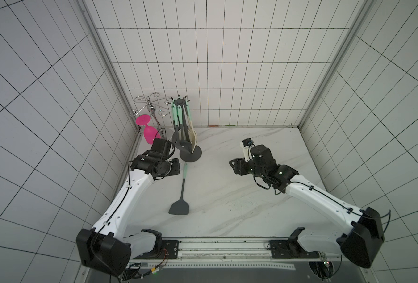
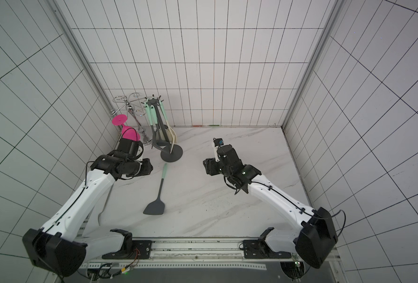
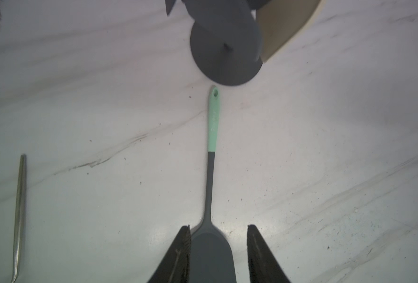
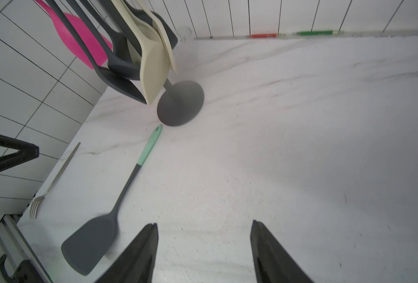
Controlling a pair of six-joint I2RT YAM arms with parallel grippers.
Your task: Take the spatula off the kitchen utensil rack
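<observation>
The spatula (image 1: 183, 188), with a mint-green handle and dark grey blade, lies flat on the marble counter. Its handle end points toward the round base (image 1: 191, 153) of the utensil rack (image 2: 171, 153), on which several other utensils hang. My left gripper is open; seen from its wrist, the blade shows in the gap between the fingers, but the spatula rests on the counter, ungripped. In the top left view that gripper is up to the left of the handle. To the right, apart from everything, my right gripper stands open and empty.
A metal stand (image 1: 154, 110) and a pink goblet (image 1: 151, 134) occupy the back left corner. A fork (image 4: 58, 179) lies near the left wall. Bare counter spreads over the middle and right. Two small pens (image 4: 264, 35) lie along the back wall.
</observation>
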